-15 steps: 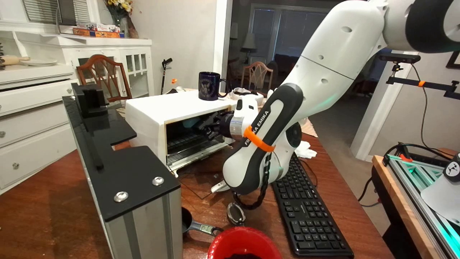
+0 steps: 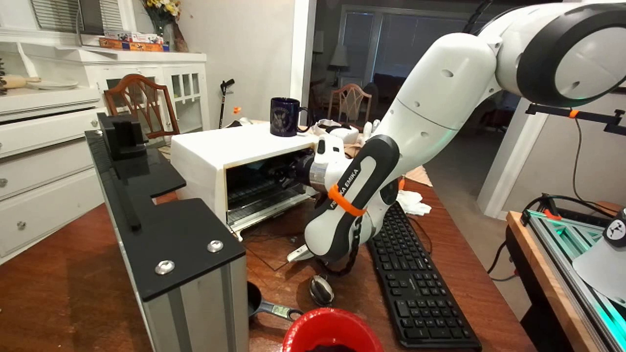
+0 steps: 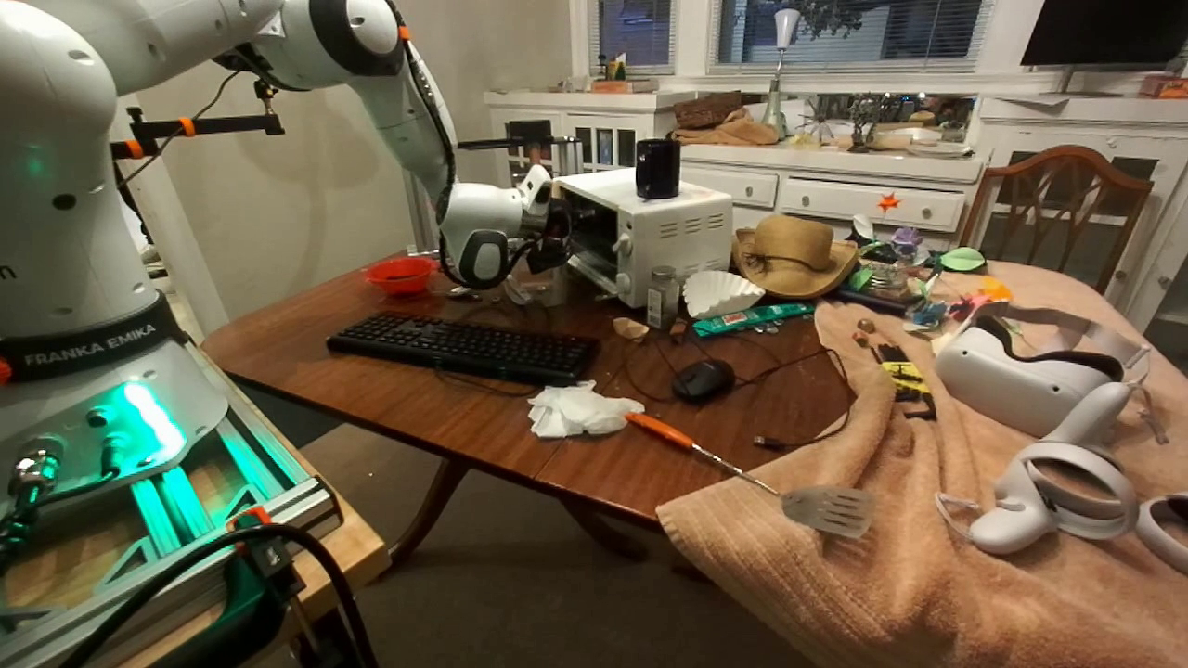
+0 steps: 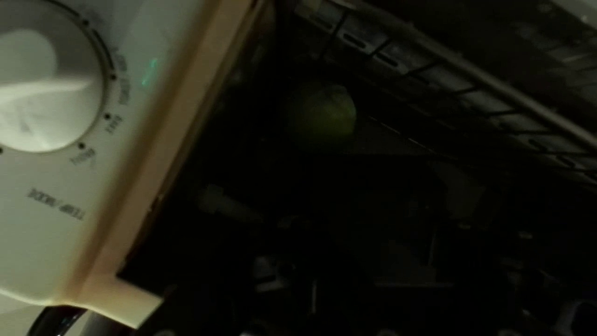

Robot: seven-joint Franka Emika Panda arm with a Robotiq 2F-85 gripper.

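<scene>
The white toaster oven (image 2: 234,141) stands on the table with its door down and its dark inside showing. My gripper (image 2: 284,175) reaches into the oven's opening. In exterior view 2 the arm's black hand (image 3: 548,247) is at the same opening. In the wrist view a round greenish thing (image 4: 325,116) sits in shadow inside, near the oven's wire rack (image 4: 447,56). Too little light falls on my fingers to show how they stand or what is between them. The oven's control knob (image 4: 47,84) is close on the left.
On the oven's top stands a dark blue mug (image 2: 284,117). A black keyboard (image 2: 419,275), a red bowl (image 2: 331,331) and a measuring scoop (image 2: 273,308) lie in front. A glass jar (image 3: 663,296) stands by the oven's side. Bare table shows at the left.
The arm has lowered and shifted slightly, with the hand a little farther into the oven's mouth. A pale blue patch seen inside the oven before is now fainter.
</scene>
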